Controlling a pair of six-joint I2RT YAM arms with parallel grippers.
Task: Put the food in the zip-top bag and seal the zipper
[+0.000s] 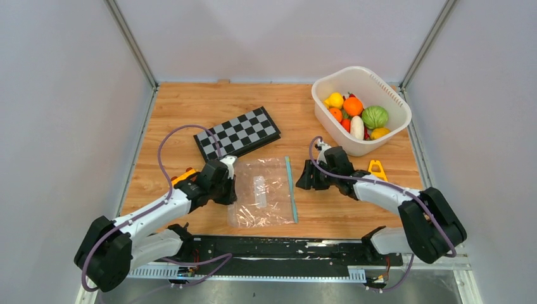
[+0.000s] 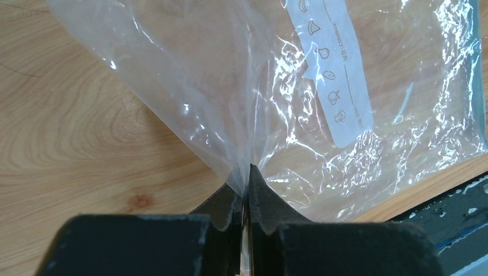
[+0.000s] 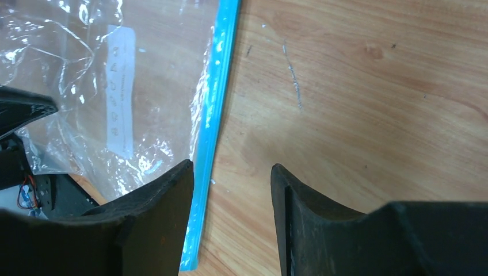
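A clear zip top bag [image 1: 278, 206] lies on the wooden table between the two arms, with its blue zipper strip [image 3: 214, 98] along the right edge. My left gripper is shut on the bag's left end, and the plastic gathers into folds at its fingertips. Just right of the zipper strip, my right gripper stands open. Bare table and the blue zipper strip show between its fingers, the strip running just beside the left one. In the top view the bag appears flat, with no food inside. Toy food, including a watermelon [image 1: 375, 117] and an orange [image 1: 353, 106], fills a white basket.
The white basket [image 1: 400, 126] stands at the back right. A folded checkerboard [image 1: 244, 133] lies behind the bag. Yellow objects rest beside the arms, one right [image 1: 377, 170] and one partly hidden left [image 1: 183, 177]. The back left table has the checkerboard on it.
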